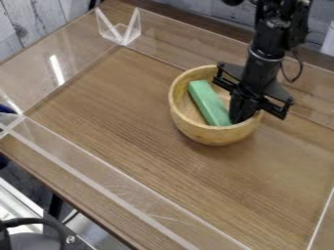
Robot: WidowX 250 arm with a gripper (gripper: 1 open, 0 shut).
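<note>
A light wooden bowl point(187, 115) sits right of centre on the table. Inside it lies a long green object point(209, 102), slanting from upper left to lower right. My black gripper point(243, 109) reaches down from the top right over the bowl's right side, its tip low beside the green object's right end. It looks shut; whether anything is between its fingers is hidden.
The wooden table point(104, 146) is clear to the left and front of the bowl. A clear plastic piece point(119, 27) stands at the upper left. Black hardware point(33, 237) shows at the bottom-left corner.
</note>
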